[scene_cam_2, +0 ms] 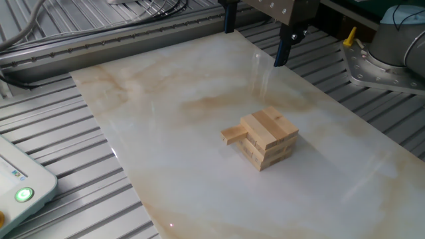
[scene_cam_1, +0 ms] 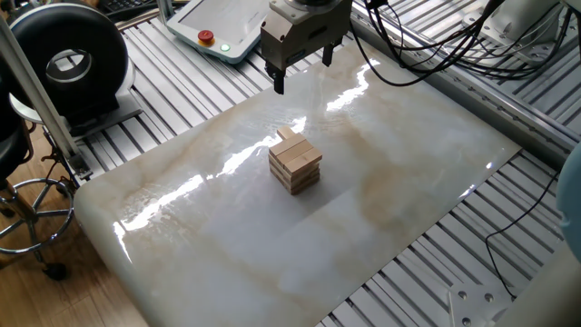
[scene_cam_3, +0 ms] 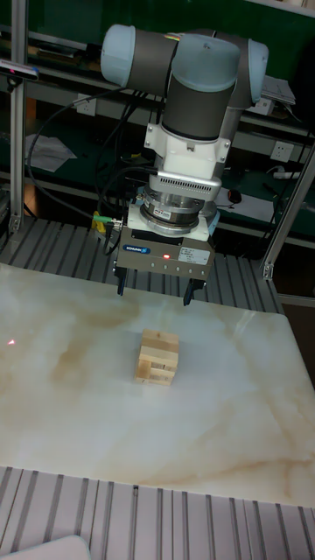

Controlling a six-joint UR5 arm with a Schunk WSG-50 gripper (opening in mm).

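Note:
A small stack of light wooden blocks (scene_cam_1: 296,162) stands on the marbled sheet, laid in crossed layers. From its side one block (scene_cam_2: 233,134) sticks out well past the others, just under the top layer in exterior view 2. Three blocks lie side by side on top. My gripper (scene_cam_3: 154,291) hangs above the sheet, on the robot-base side of the stack and clear of it. Its two black fingers (scene_cam_2: 283,53) are spread wide, and the space between them is empty. No part of the gripper touches the wood.
The marbled sheet (scene_cam_2: 179,126) is otherwise bare around the stack. A teach pendant with a red stop button (scene_cam_1: 207,37) lies at the table's edge. Loose black cables (scene_cam_1: 427,68) loop near the arm. A metal rail (scene_cam_2: 119,50) borders one side.

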